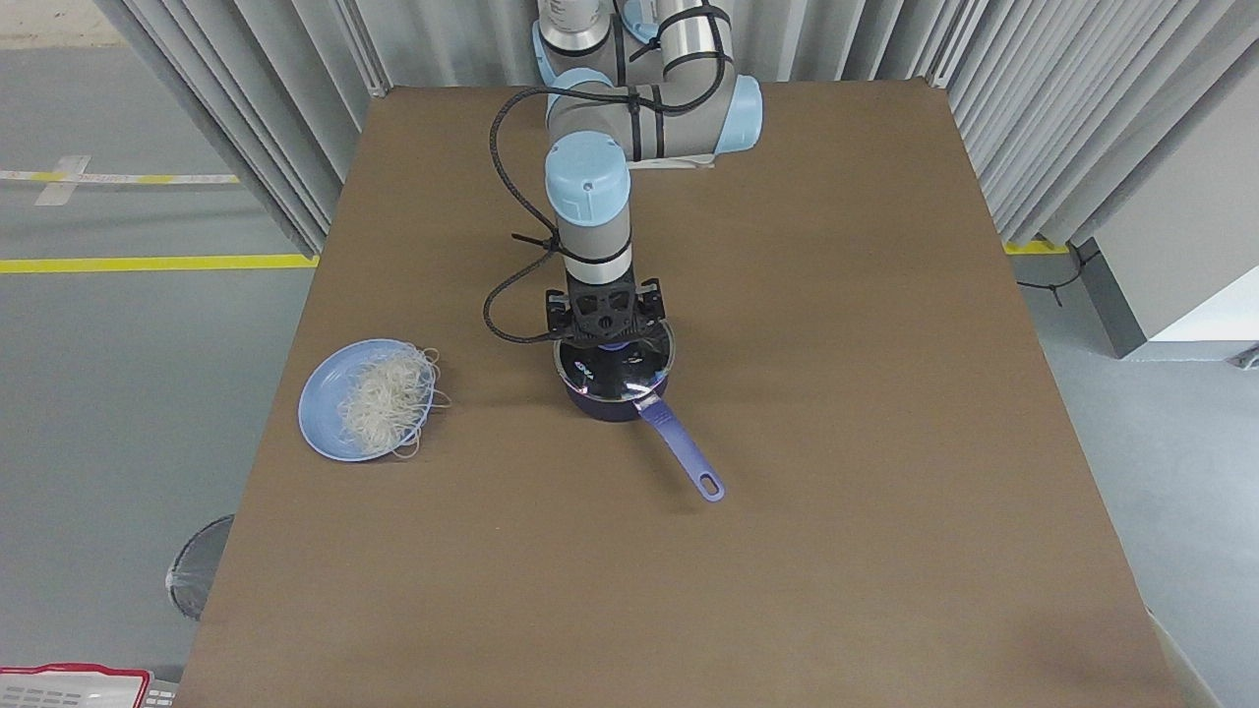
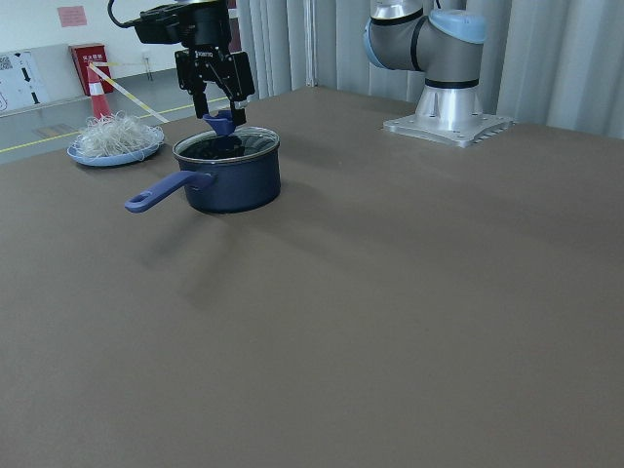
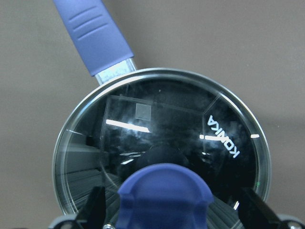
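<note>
A dark blue saucepan point(image 2: 232, 190) with a glass lid point(image 1: 596, 372) rests on the table, its long blue handle point(image 1: 679, 446) pointing toward the front right. My gripper point(image 2: 219, 107) is over the lid, its black fingers on either side of the blue lid knob point(image 3: 163, 198), low around it. Whether the fingers touch the knob is unclear; they look apart in the wrist view. In the front view the fingers are hidden under the wrist housing.
A light blue plate point(image 1: 325, 407) of white noodle-like strands sits at the left of the brown table. The right and front of the table are clear. The arm's base stands at the back edge.
</note>
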